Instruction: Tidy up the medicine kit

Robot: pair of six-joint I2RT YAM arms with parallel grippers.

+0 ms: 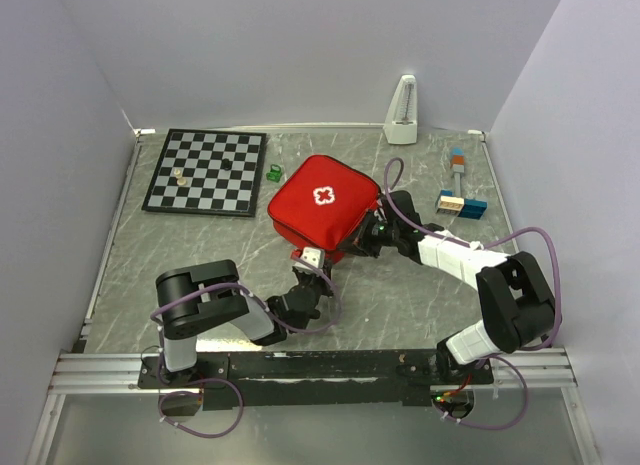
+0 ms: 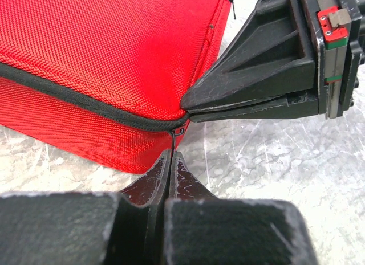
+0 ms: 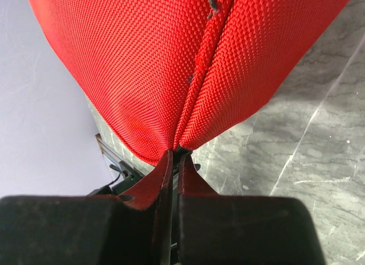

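Observation:
The medicine kit (image 1: 310, 207), a closed red case with a white cross, lies on the table in the top view. At its near corner, the left wrist view shows a thin dark zipper pull (image 2: 173, 141) running into the tips of my left gripper, which is shut on it. My right gripper is shut at the kit's corner, with its tips against a pinched fold of red fabric (image 3: 183, 137). The left wrist view shows the right gripper's black fingers (image 2: 251, 85) touching the black zipper edge (image 2: 85, 102). The kit's inside is hidden.
A chessboard (image 1: 205, 172) with a few pieces lies at the back left, and a small green object (image 1: 274, 173) sits beside the kit. A white metronome (image 1: 402, 110) stands at the back. Blue and orange items (image 1: 459, 185) lie at the right. The left table area in front of the chessboard is bare.

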